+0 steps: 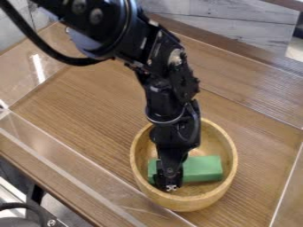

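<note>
My black gripper (168,168) reaches down from the top into a light wooden bowl (217,194) near the front of the table. A green block (204,168) lies inside the bowl, running from under the gripper toward the right wall. The fingertips are down at the block's left part, and the gripper looks shut on it, though the far finger is mostly hidden.
The wooden table (83,106) is clear to the left and right of the bowl. A pale wall (236,27) runs along the back. The table's front edge crosses the lower left, with dark cables below it.
</note>
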